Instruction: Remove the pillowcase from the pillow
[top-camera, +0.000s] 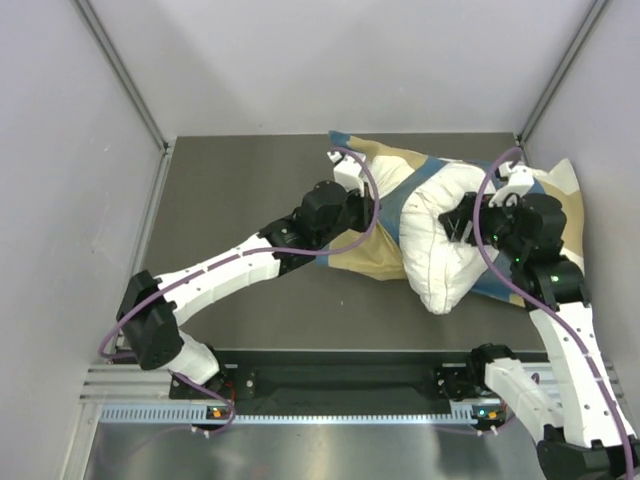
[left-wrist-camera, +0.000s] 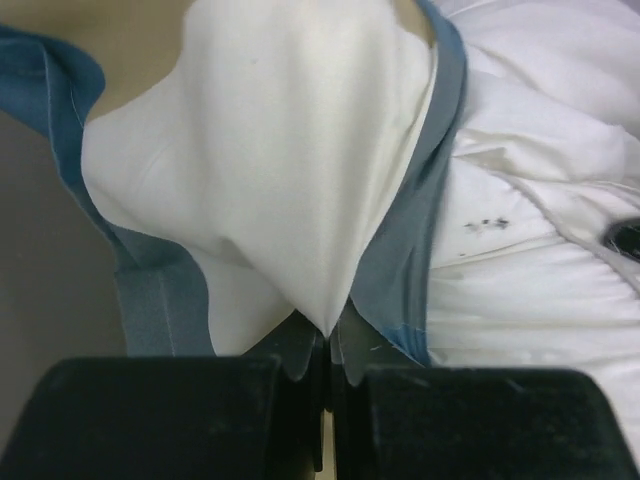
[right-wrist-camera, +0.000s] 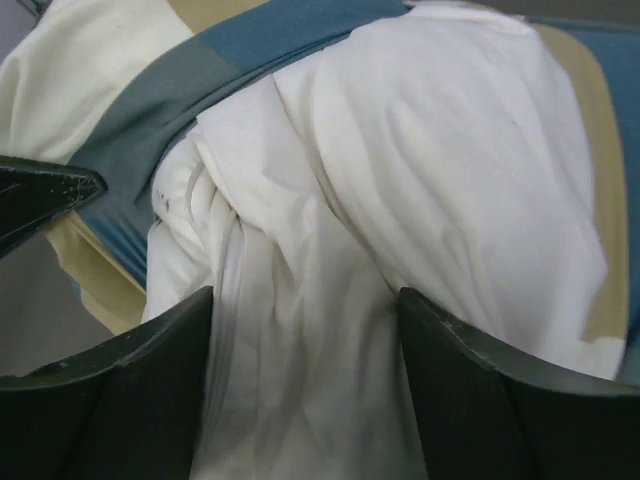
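Observation:
The pillowcase (top-camera: 378, 260), striped in tan, blue and cream, lies crumpled around the left end of the white pillow (top-camera: 440, 275) and also shows beyond it at the right. My left gripper is shut on cream fabric of the pillowcase next to a blue hem. Bare pillow bulges out to the right of that hem. At the pillow, my right gripper is closed on a thick bunch of white cloth, its fingers (right-wrist-camera: 185, 335) on either side of it. The left gripper's dark fingertip (right-wrist-camera: 50, 195) also shows in the right wrist view.
Bare grey table (top-camera: 235, 200) stretches across the left side and along the front. Light walls (top-camera: 340, 65) enclose the back and both sides, and the pillowcase lies close to the right wall. A purple cable (top-camera: 480, 220) loops over each arm.

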